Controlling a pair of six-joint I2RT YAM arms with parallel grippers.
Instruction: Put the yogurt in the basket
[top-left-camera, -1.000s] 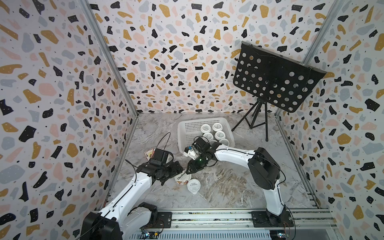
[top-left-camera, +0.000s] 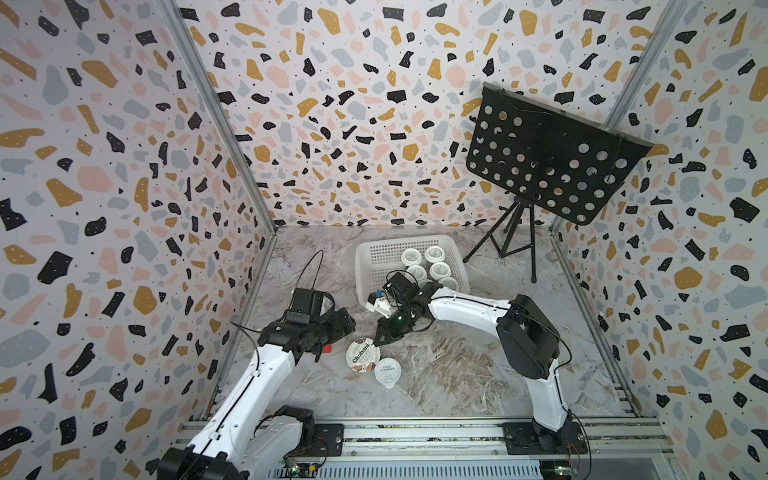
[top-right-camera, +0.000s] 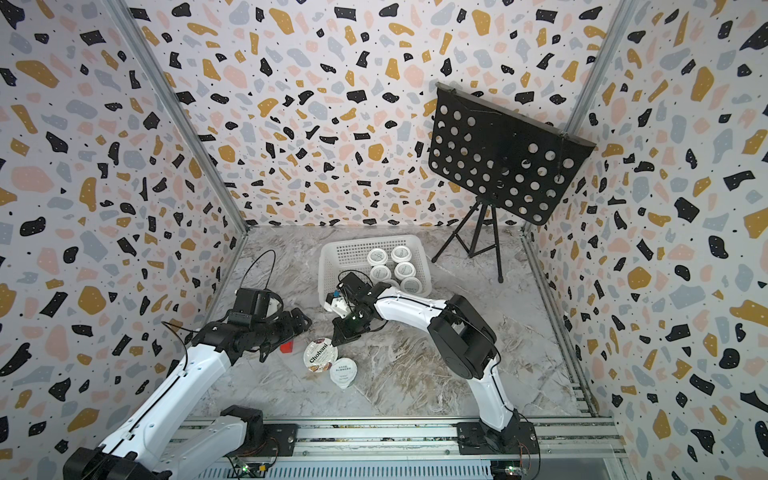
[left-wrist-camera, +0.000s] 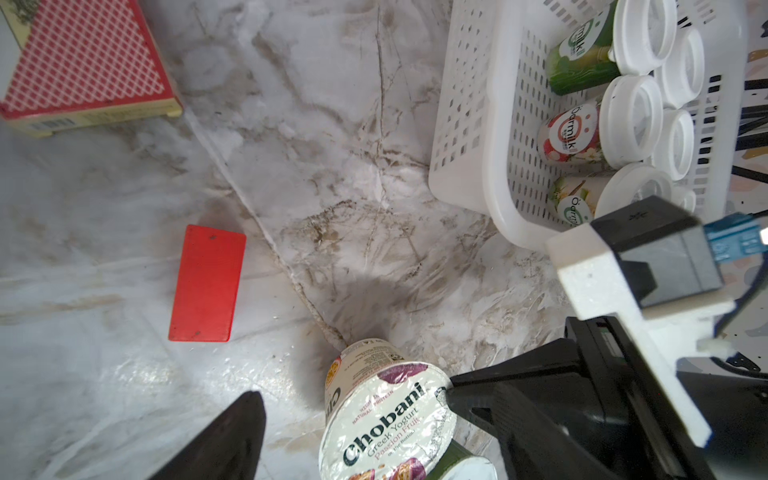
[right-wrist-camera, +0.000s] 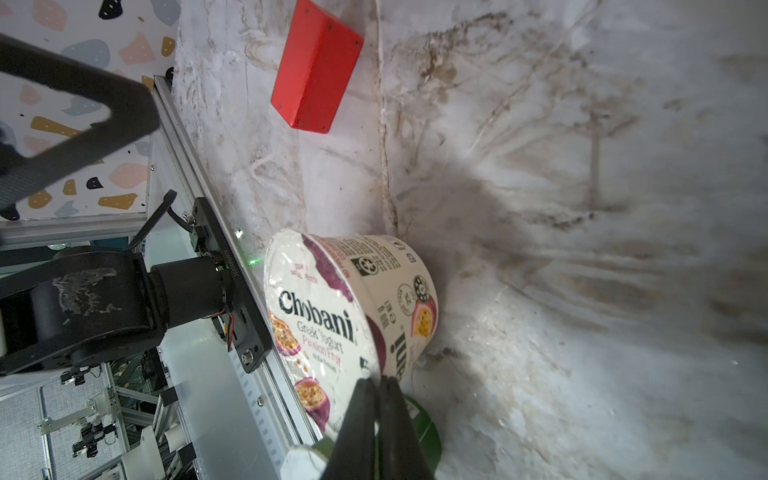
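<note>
A Chobani yogurt cup (left-wrist-camera: 384, 424) (right-wrist-camera: 320, 336) stands on the marble table, partly overlapping a second white-lidded cup (top-left-camera: 388, 369) in the top views. My right gripper is shut with its tips at the Chobani cup, nothing seen held between them. My left gripper is open, its fingers either side of the Chobani cup in the left wrist view, above and left of it in the top views. The white basket (left-wrist-camera: 472, 104) at the back centre holds several lidded yogurts.
A red block (left-wrist-camera: 206, 284) and a card box (left-wrist-camera: 84, 68) lie on the left of the table. A black music stand (top-left-camera: 560, 152) stands at the back right. The table's right part is otherwise clear.
My left gripper has moved up and left, uncovering more of the Chobani cup, which sits very slightly further left. My right arm looks still.
</note>
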